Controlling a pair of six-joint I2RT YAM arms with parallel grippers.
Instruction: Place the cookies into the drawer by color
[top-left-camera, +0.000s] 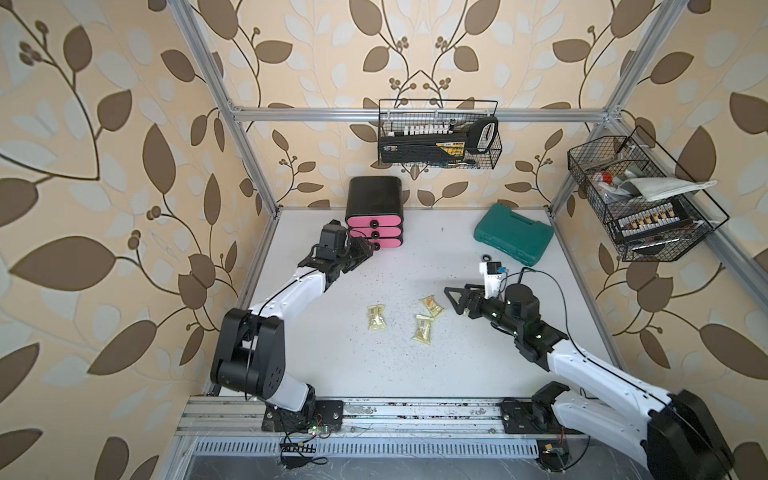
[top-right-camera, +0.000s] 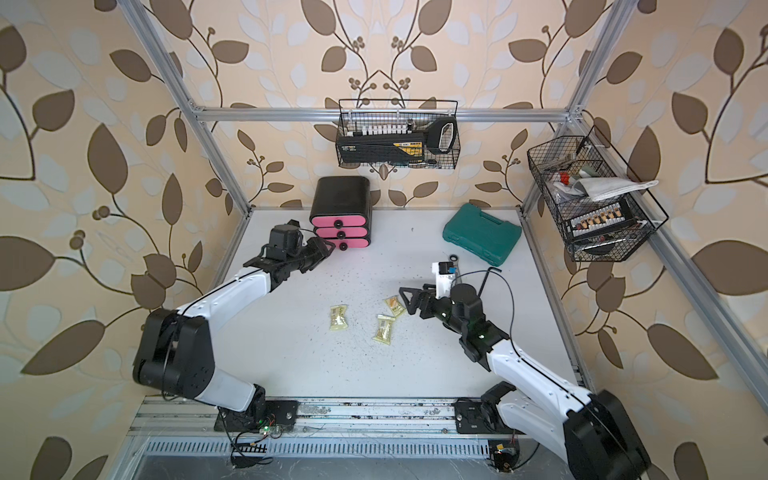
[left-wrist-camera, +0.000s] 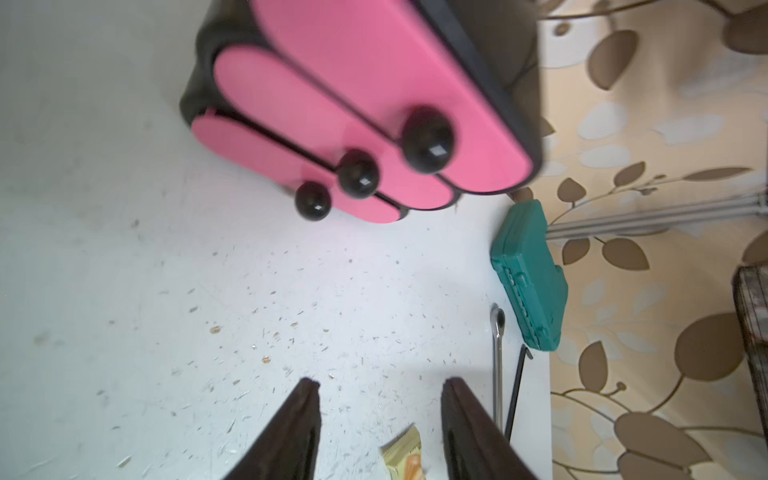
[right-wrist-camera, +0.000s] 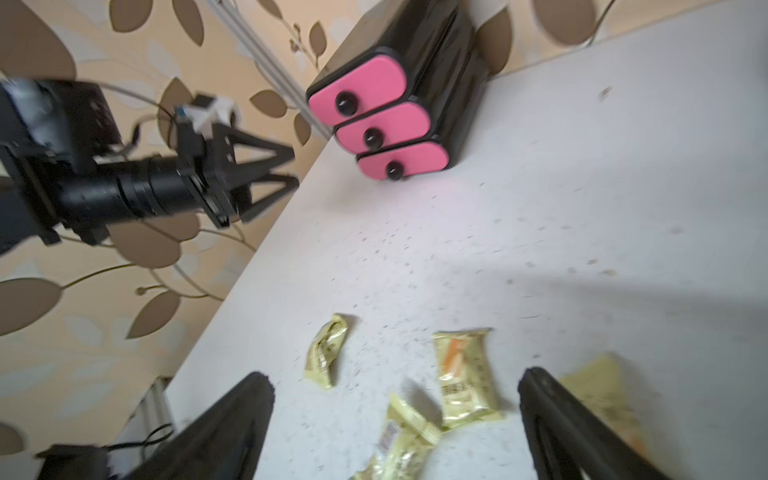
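Note:
The black drawer unit with pink fronts stands at the back; its three drawers look closed. My left gripper is part open and empty, in front and left of the unit, apart from the knobs. On the table lie a yellow-wrapped cookie, a cookie with an orange mark and another yellow one. In the right wrist view, a further cookie lies partly behind the right finger. My right gripper hangs open above the cookies with nothing held.
A green case lies at the back right, with a wrench near it, mostly hidden behind the right arm. Wire baskets hang on the frame above. The table's back centre and the area before the drawers are free.

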